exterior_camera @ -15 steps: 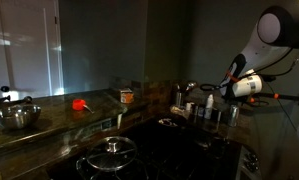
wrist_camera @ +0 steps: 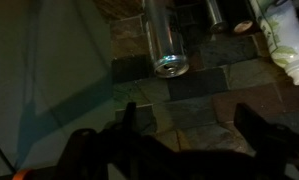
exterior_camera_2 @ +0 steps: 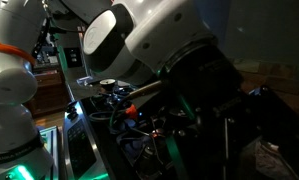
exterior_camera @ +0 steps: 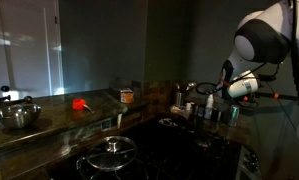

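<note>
My gripper shows at the bottom of the wrist view, its dark fingers spread apart with bare tiled counter between them. It stands open and holds nothing. Ahead of it is a shiny silver cylindrical container (wrist_camera: 167, 50), apart from the fingers. To the right lies the image of a white bottle with green markings (wrist_camera: 286, 38), with a darker cylinder (wrist_camera: 217, 14) between the two. In the first exterior view the arm (exterior_camera: 257, 42) reaches in from the right over the back corner, where a white bottle (exterior_camera: 209, 106) and a can-like container (exterior_camera: 233, 116) stand.
A lidded glass pan (exterior_camera: 111, 153) sits on the dark stovetop (exterior_camera: 174, 150). Along the left counter are a metal bowl (exterior_camera: 17, 116), a red object (exterior_camera: 79, 104) and an orange-and-white tub (exterior_camera: 127, 96). A wall runs close along the wrist view's left (wrist_camera: 49, 80).
The arm's upper part has shifted left and slightly down in the first exterior view. The counter objects and the pan stay where they were.
</note>
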